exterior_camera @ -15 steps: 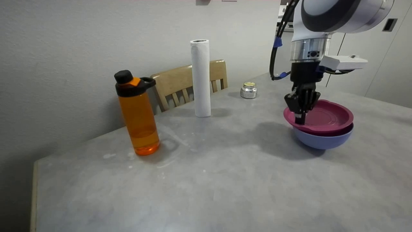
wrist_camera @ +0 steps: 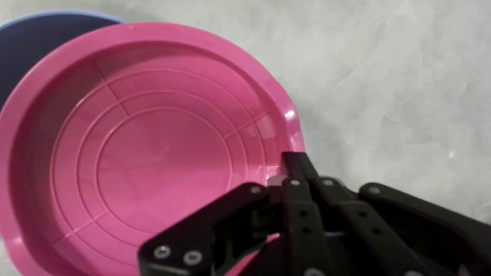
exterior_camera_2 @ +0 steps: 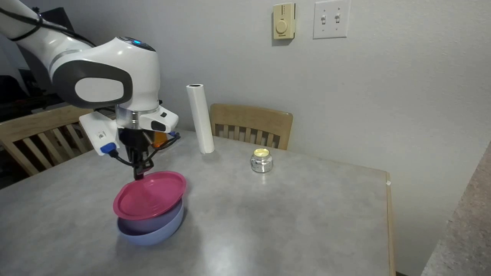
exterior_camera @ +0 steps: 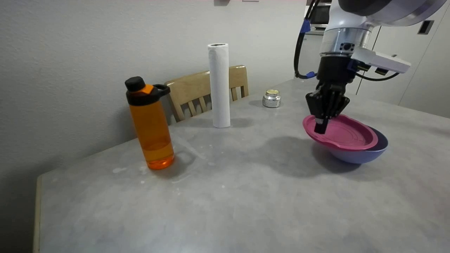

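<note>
A round pink lid (exterior_camera: 344, 133) lies tilted over a blue bowl (exterior_camera: 360, 156), its edge nearest the gripper raised and overhanging the bowl's side. My gripper (exterior_camera: 321, 126) is shut on nothing, its fingertips at the lid's thin rim. Up close in the wrist view, the black fingers (wrist_camera: 301, 197) meet at the right edge of the pink lid (wrist_camera: 163, 151) and cover that part of the rim. Past the lid's other side, the dark inside of the blue bowl (wrist_camera: 46, 46) is exposed. From the second exterior view, the pink lid (exterior_camera_2: 149, 195) slants above the blue bowl (exterior_camera_2: 154, 232).
An orange bottle (exterior_camera: 152, 130) stands at the left of the table, with a white paper roll (exterior_camera: 219, 86) upright behind it. A small silver jar (exterior_camera: 271, 99) sits farther back. The table's front and middle (exterior_camera: 236, 202) are bare.
The lid has shifted toward the bottle side and tilted, its gripper edge higher. More of the bowl's inside shows. The arm has risen slightly.
</note>
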